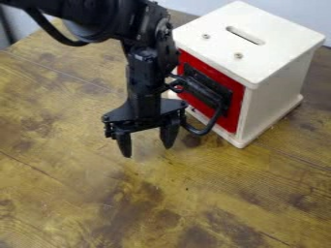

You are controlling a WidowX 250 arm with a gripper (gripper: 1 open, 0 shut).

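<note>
My black gripper (pixel 146 138) hangs in the middle of the camera view, low over the wooden tabletop, its two fingers pointing down and apart with nothing between them. To its right stands a white wooden box (pixel 277 87) with a slot and screws on top. The box's red front panel (pixel 227 120) faces toward my gripper and carries a black fitting (pixel 210 89). A black cable loops between the arm and that side of the box, partly hiding the panel.
The wooden surface (pixel 91 194) is bare across the left and front. A pale wall edge shows at the top left and top right.
</note>
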